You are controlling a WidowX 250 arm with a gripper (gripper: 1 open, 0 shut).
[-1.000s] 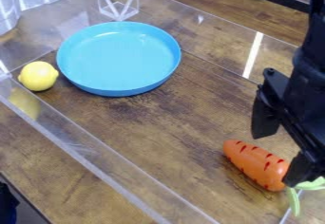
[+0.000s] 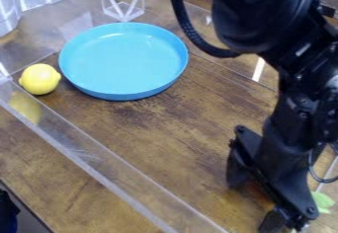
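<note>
My gripper (image 2: 258,183) is low at the lower right, open, its black body over the spot of the carrot, which it hides except for some green leaves (image 2: 321,202) at the right edge. Whether anything lies between the fingers cannot be seen. A round blue plate (image 2: 123,61) lies at the upper middle, with a yellow lemon (image 2: 40,79) to its left.
A clear plastic border (image 2: 93,168) runs along the left and front of the wooden table (image 2: 158,138). The middle of the table between plate and gripper is bare. A white curtain stands at the back left.
My gripper has come down over the orange carrot, which was in plain view a second ago and is now hidden. The plate and lemon have not moved.
</note>
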